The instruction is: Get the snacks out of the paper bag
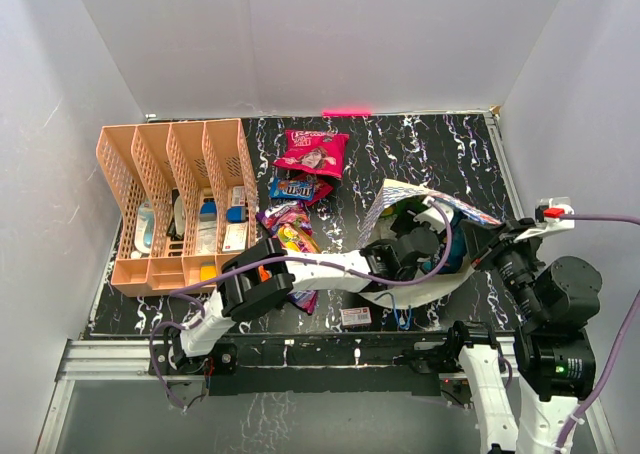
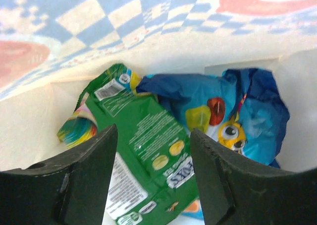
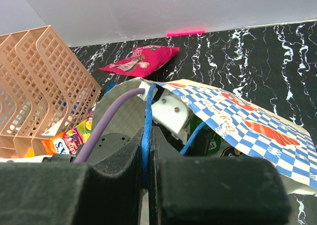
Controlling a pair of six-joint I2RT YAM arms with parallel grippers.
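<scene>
The paper bag (image 1: 385,196) lies on its side with blue checks on its face, its mouth around my left gripper. Inside it, the left wrist view shows a green snack packet (image 2: 143,131) and a blue one (image 2: 218,103). My left gripper is open, its fingertips right over the green packet, which runs between and beyond them. A blue cord handle (image 3: 147,131) of the bag is pinched in my right gripper, which is shut on it at the bag's right side. The bag wall hides the left fingers from above.
Several snack packets, among them a pink one (image 1: 313,153), lie left of the bag. An orange divided rack (image 1: 180,134) stands farther left. A small white-labelled box (image 1: 355,316) sits in front. Bare black tabletop (image 1: 400,139) shows behind the bag.
</scene>
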